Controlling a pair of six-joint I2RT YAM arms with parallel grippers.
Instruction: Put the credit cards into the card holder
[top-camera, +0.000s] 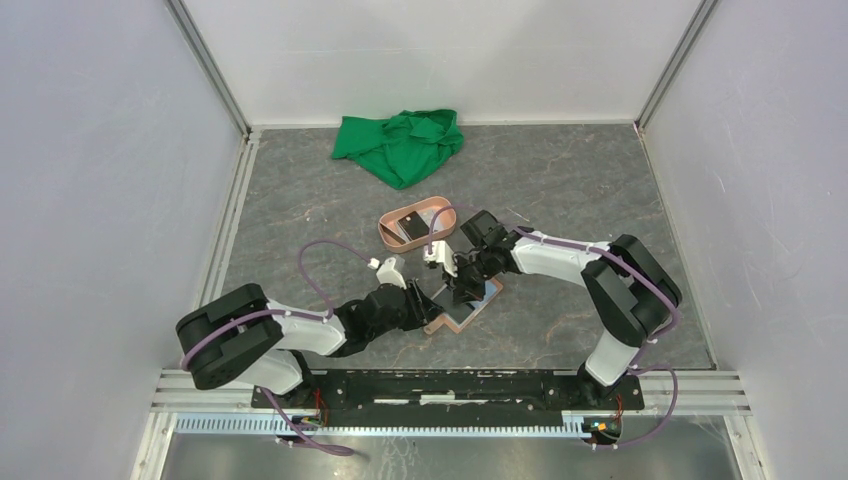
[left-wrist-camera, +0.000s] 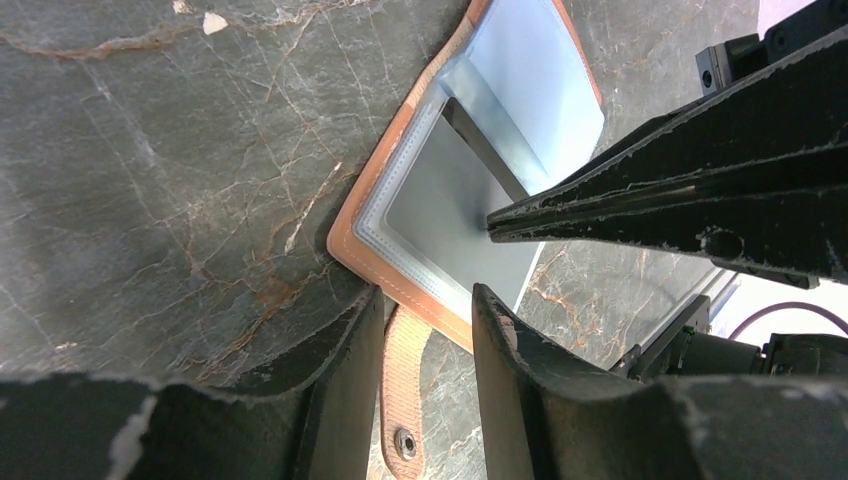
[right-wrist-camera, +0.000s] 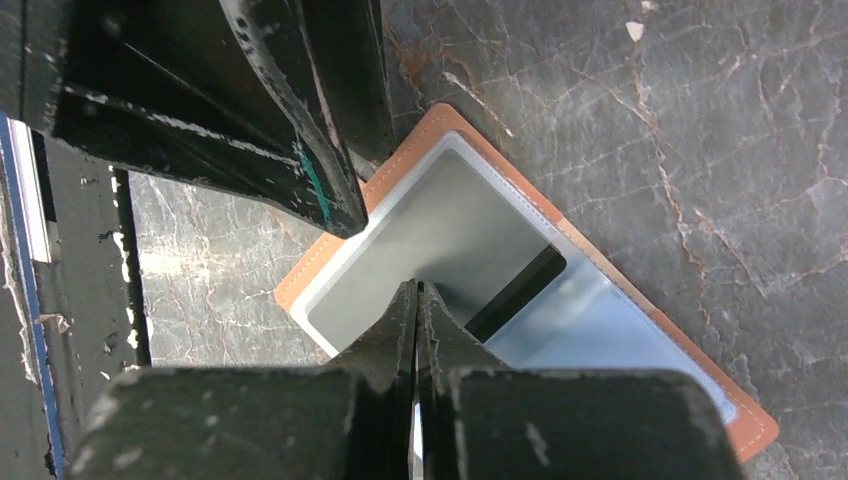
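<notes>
The card holder (top-camera: 450, 311) lies flat on the table, a tan case with a grey card (right-wrist-camera: 430, 230) and a blue section (right-wrist-camera: 590, 330). My right gripper is shut, its fingertips on the grey card near its dark strip, nothing visible between them. My left gripper stands part open over the holder's edge and strap (left-wrist-camera: 400, 390), nothing seen held.
Behind the grippers, a pink basket (top-camera: 390, 240) holds several card-like items. A green cloth (top-camera: 395, 150) lies farther back. The table is clear to both sides.
</notes>
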